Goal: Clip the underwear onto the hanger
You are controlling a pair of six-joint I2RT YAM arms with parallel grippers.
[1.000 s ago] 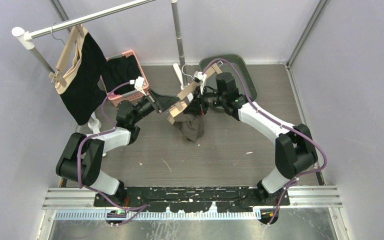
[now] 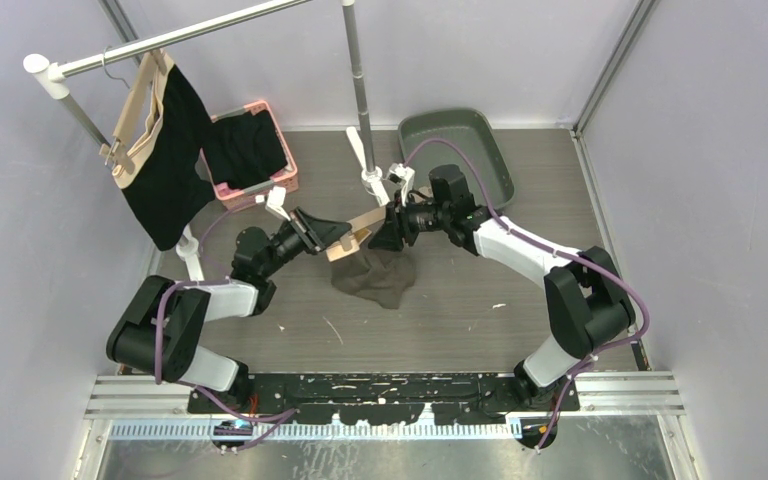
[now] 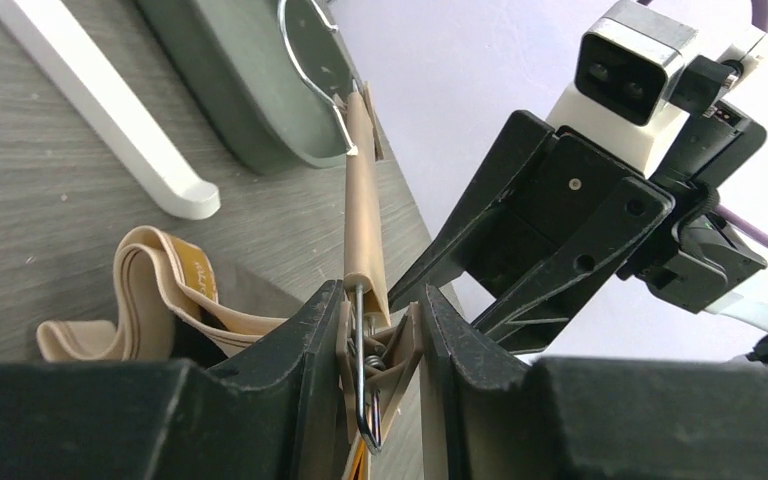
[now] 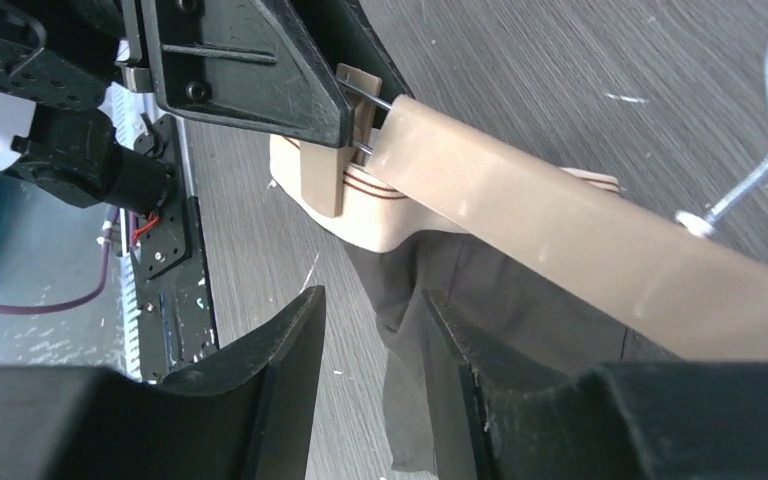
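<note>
My left gripper [image 2: 332,236] is on the clip [image 4: 323,180] at one end of a beige hanger [image 4: 580,230], whose hook [image 3: 305,70] points away from it. The clip sits over the beige waistband [image 4: 400,225] of dark underwear [image 2: 370,280], which drapes down to the floor. My right gripper hovers beside the hanger above the dark fabric, fingers apart with nothing seen gripped between them.
A grey-green bin [image 2: 490,155] stands at the back right. A pink basket [image 2: 290,175] of dark cloth sits at the back left, beside a rail [image 2: 200,28] carrying another hanger with underwear. The front floor is clear.
My left gripper and the hanger's clip end have moved down toward the front; my right gripper has shifted slightly. The underwear now hangs lower and more spread out.
</note>
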